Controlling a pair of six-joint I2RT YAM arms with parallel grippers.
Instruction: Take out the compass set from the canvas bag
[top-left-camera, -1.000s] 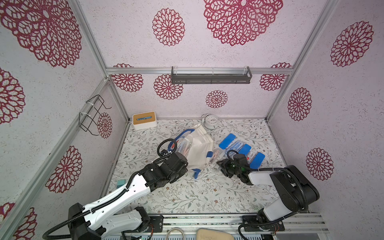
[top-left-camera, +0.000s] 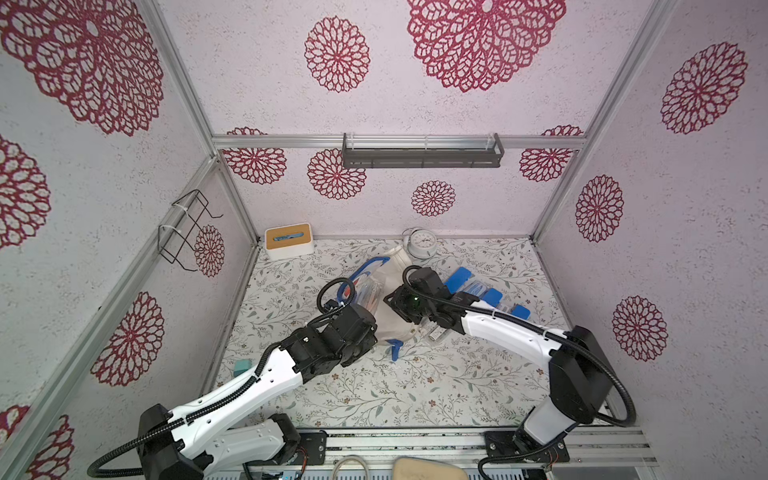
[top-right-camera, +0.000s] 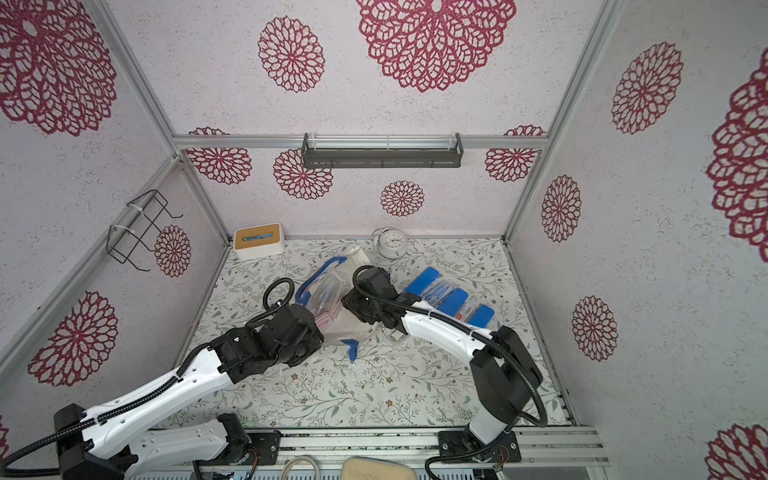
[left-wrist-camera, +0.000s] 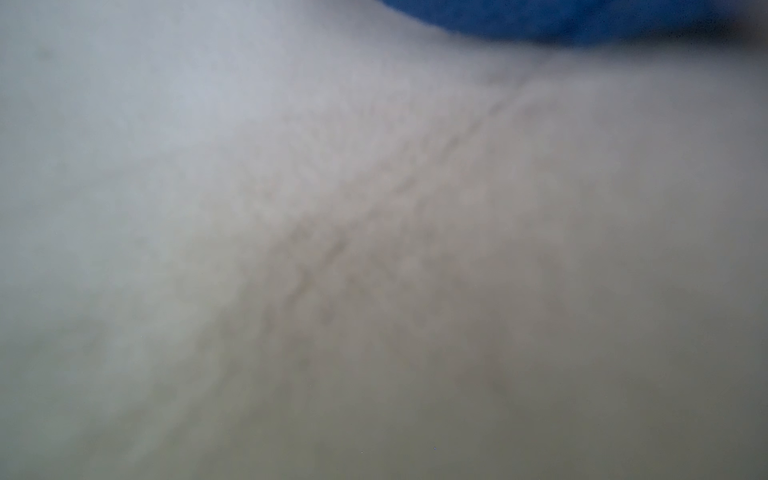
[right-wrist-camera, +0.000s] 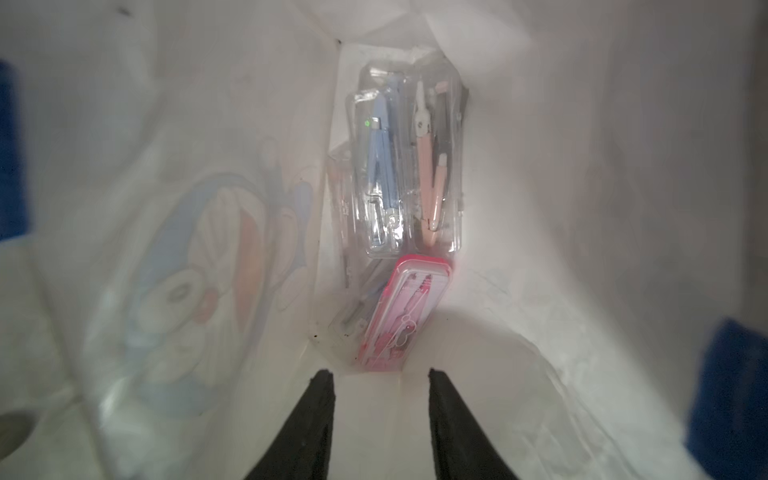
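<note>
A cream canvas bag (top-right-camera: 349, 329) with blue handles lies mid-table. My right gripper points into its opening; its two fingertips stand a little apart with nothing visible between them. Inside, compass sets in clear cases (right-wrist-camera: 404, 152) lie at the bottom, with a pink case (right-wrist-camera: 400, 320) below them. My left gripper (top-left-camera: 360, 340) is at the bag's near-left side; its wrist view shows only blurred cream fabric and a blue patch, and its fingers are hidden.
Several blue-topped packs (top-right-camera: 453, 302) lie right of the bag. A round white scale or clock (top-right-camera: 392, 243) and a white box with tan top (top-right-camera: 259, 246) stand at the back. The near table is fairly clear.
My right gripper has moved up and left from the packs on the right to over the bag's opening. The left arm is nearly still.
</note>
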